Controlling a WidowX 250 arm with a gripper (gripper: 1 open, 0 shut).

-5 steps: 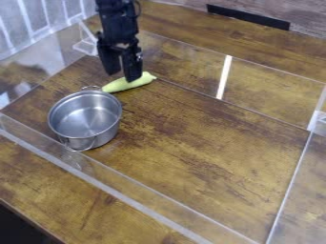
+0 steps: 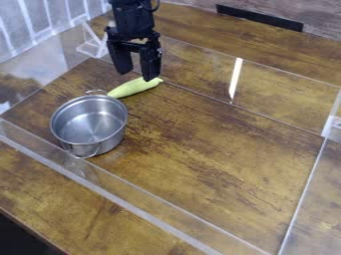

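My black gripper hangs at the upper middle of the camera view, fingers apart, just above a pale yellow-green elongated object, perhaps a vegetable. That object lies on the wooden board behind a steel pot. Nothing shows held between the fingers.
A clear plastic barrier borders the wooden work surface. The middle and right of the surface are bare. A dark strip sits at the back.
The gripper has risen from beside the pale yellow-green object, which lies in about the same place. The pot has not moved.
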